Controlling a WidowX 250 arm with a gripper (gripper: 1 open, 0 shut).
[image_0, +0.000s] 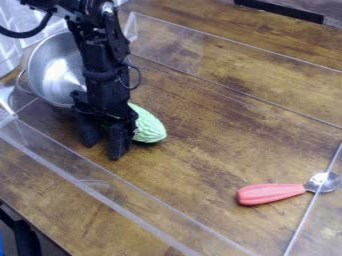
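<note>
My black gripper is low at the left of the table, in front of and over part of a pale green ridged object, which looks like a toy cabbage or leaf. Its fingers are dark and overlap that object, so I cannot tell whether they are open or holding it. A steel bowl sits behind the gripper at the upper left, partly hidden by the arm.
A spoon with a pink handle lies at the front right. The wooden table is clear through the middle and back.
</note>
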